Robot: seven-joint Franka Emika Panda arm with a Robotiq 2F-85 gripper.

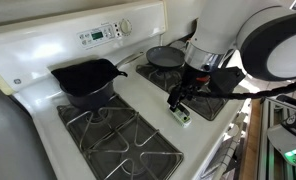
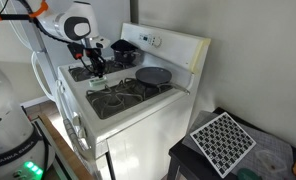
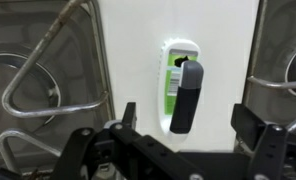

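A small brush (image 3: 181, 92) with white bristles, a green-and-white body and a black handle lies on the white strip between the stove's burner grates. In exterior view 1 the brush (image 1: 181, 116) shows just below my gripper (image 1: 176, 98). From the wrist view, my gripper is open above the brush, one finger to either side and apart from it. The brush's black handle (image 3: 186, 97) points toward the gripper's base. Exterior view 2 has the gripper over the stove top, small and partly lost against dark grates.
A dark pot (image 1: 90, 84) stands on the back left of the stove, and a flat pan (image 1: 166, 57) sits at the back right. Grates (image 1: 128, 143) flank the brush. To the stove's right are a dark table and a black-and-white checkered board (image 2: 223, 142).
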